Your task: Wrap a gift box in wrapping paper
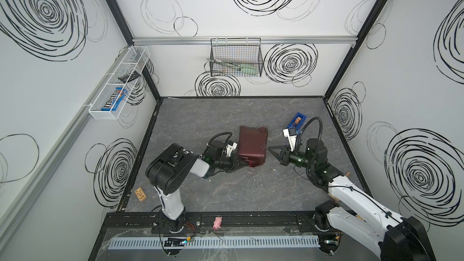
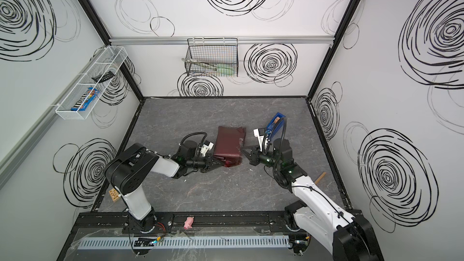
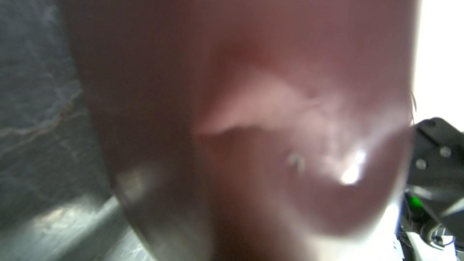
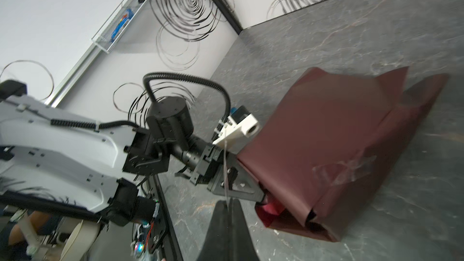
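A maroon paper-wrapped package (image 1: 252, 142) lies mid-table, with loose flaps at both ends and clear tape on its side in the right wrist view. My left gripper (image 1: 243, 163) is shut at the package's near-left end, its tips at the crumpled folded paper (image 4: 275, 222); what lies between them is hidden. The left wrist view is filled by blurred maroon paper (image 3: 290, 67). My right gripper (image 1: 271, 149) hovers to the right of the package, shut with a thin strip of tape between its fingers.
A blue tape dispenser (image 1: 296, 119) lies at the back right. A small card (image 1: 140, 194) is at the front left, a pink figure (image 1: 217, 222) on the front edge. Wire baskets (image 1: 236, 57) hang on the walls. The table behind the package is clear.
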